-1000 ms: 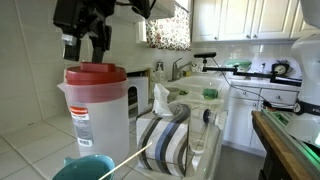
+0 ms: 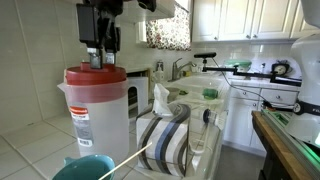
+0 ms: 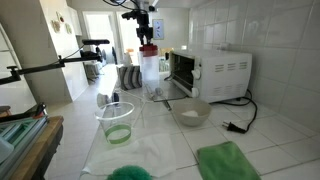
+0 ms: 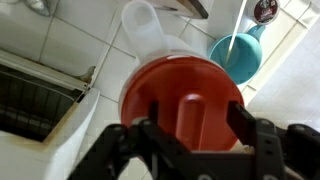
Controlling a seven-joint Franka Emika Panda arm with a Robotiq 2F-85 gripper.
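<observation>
A tall translucent pitcher (image 2: pixel 103 116) with a red lid (image 2: pixel 95 75) stands upright on the white tiled counter. My gripper (image 2: pixel 100 57) points down at the top of that lid. In the wrist view the raised red ridge (image 4: pixel 190 122) across the lid lies between my two dark fingers, with a gap showing on either side. The pitcher's white handle (image 4: pixel 145 25) extends toward the top of that view. Far off in exterior view 2, the pitcher (image 3: pixel 150 72) is partly blocked at its top by my gripper (image 3: pixel 146 40).
Beside the pitcher are a teal cup (image 2: pixel 85 168) with a wooden stick (image 2: pixel 125 162) and a striped object (image 2: pixel 163 140). Exterior view 2 has a white toaster oven (image 3: pixel 210 72), a bowl (image 3: pixel 190 112), a clear container (image 3: pixel 117 122) and a green cloth (image 3: pixel 227 162).
My gripper has come down and slightly right onto the lid's top, and its fingers look closer together. The pitcher and its lid have not moved.
</observation>
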